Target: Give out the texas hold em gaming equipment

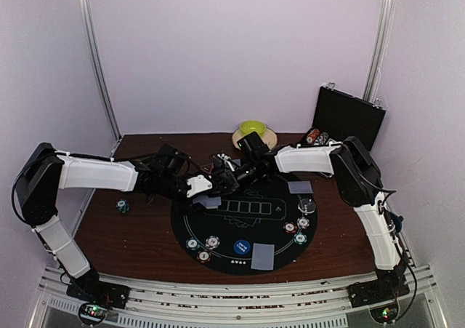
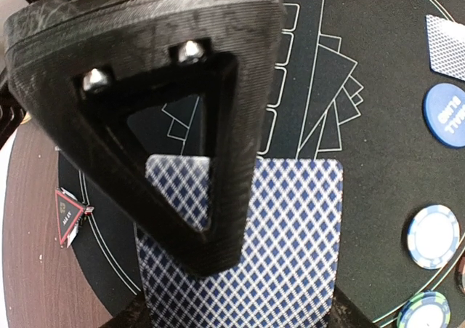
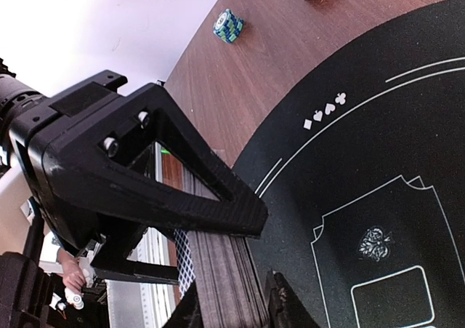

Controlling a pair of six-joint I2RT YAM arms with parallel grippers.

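My two grippers meet over the upper left of the black poker mat. A blue-checked card deck fills the lower middle of the left wrist view, between the grippers; in the right wrist view its edge runs down between their fingers. My left gripper and right gripper overlap, so how firmly each holds the deck is unclear. Card piles lie on the mat at the front and right, with chips and a blue blind button.
An open black case with chips stands at the back right. A green bowl sits on a plate at the back. A chip stack is on the wooden table at the left; the front corners are clear.
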